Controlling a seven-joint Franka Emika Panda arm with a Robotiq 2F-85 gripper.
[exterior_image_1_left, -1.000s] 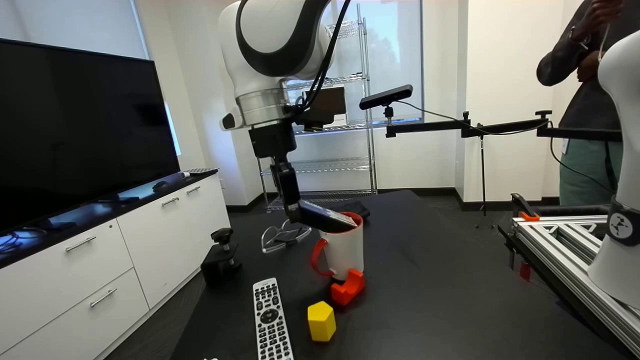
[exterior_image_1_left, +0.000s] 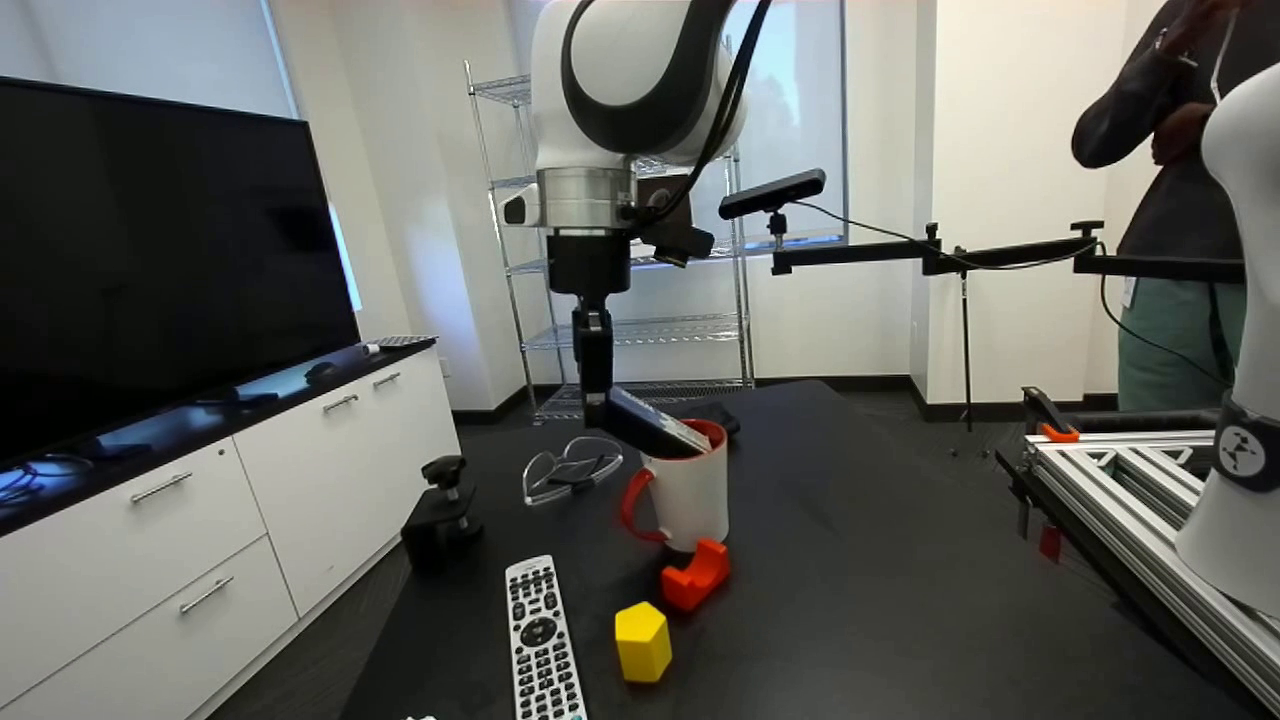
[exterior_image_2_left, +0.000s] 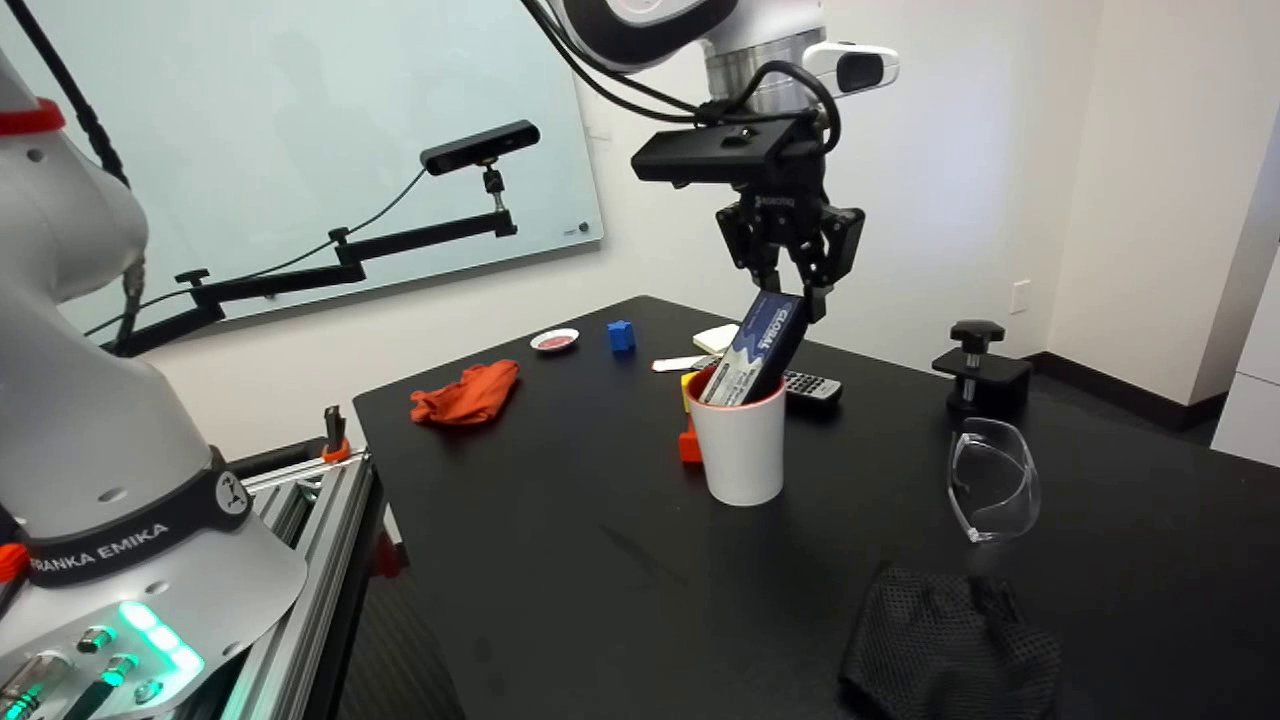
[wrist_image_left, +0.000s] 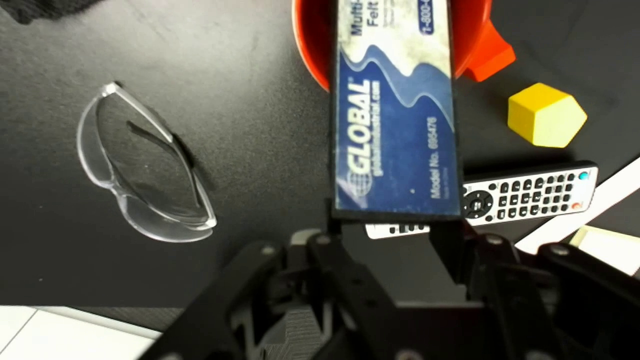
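Note:
A blue-and-white labelled felt eraser (exterior_image_2_left: 764, 342) leans at a slant, its lower end inside the mouth of a white mug (exterior_image_2_left: 741, 450) with a red inside. Its upper end is between the fingers of my gripper (exterior_image_2_left: 792, 286), which is shut on it. In the wrist view the eraser (wrist_image_left: 393, 126) stretches from my fingers up over the mug's red inner wall (wrist_image_left: 312, 42). The mug (exterior_image_1_left: 692, 498) stands upright, its red handle toward the left in exterior view 1. How deep the eraser's lower end reaches is hidden by the mug wall.
Clear safety glasses (wrist_image_left: 144, 174), a remote (exterior_image_1_left: 543, 642), a yellow block (exterior_image_1_left: 643, 642) and a red piece (exterior_image_1_left: 696, 576) lie close to the mug. A black clamp (exterior_image_2_left: 986, 366) sits at the table edge; an orange cloth (exterior_image_2_left: 465, 394) lies elsewhere. Much of the tabletop is bare.
My arm and gripper have swung right and become more upright in exterior view 1. The eraser tilts more steeply into the mug, still held. The mug has barely shifted.

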